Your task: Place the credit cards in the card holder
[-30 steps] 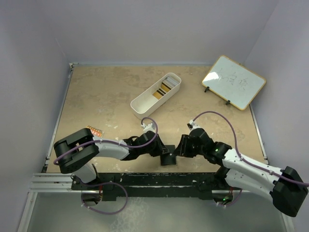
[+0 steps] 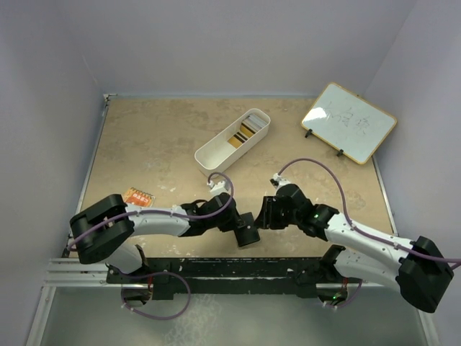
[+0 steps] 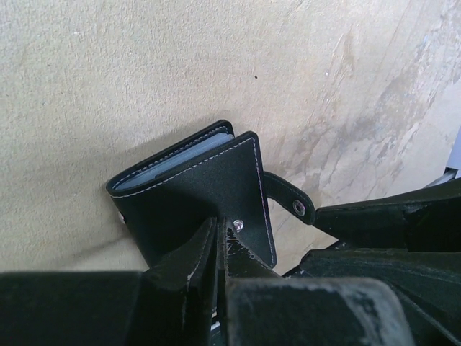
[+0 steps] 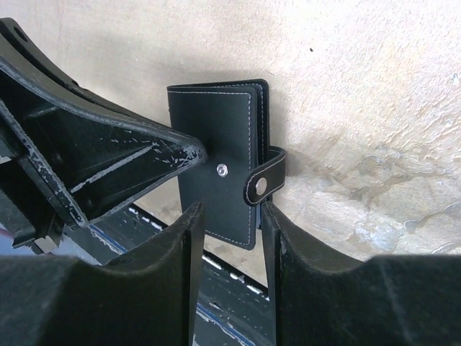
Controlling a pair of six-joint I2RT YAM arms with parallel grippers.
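Observation:
The black card holder (image 2: 248,236) lies closed on the table near the front edge, slightly turned. Clear sleeves show at its edge in the left wrist view, and its snap strap stands loose from the cover. My left gripper is shut, its tip at the holder's cover beside the metal snap. To the right of the holder, my right gripper is open, one finger (image 4: 269,220) close to the strap; whether they touch is unclear. Gold, dark and silvery cards (image 2: 249,130) stand in the far half of the white box.
The white box (image 2: 210,156) sits behind the arms at mid-table, its near end empty. A whiteboard (image 2: 349,121) stands at the back right. An orange printed item (image 2: 139,197) lies at the left beside my left arm. The table's back left is bare.
The holder has shifted a little left and turned slightly. Both grippers have moved a short way left with it.

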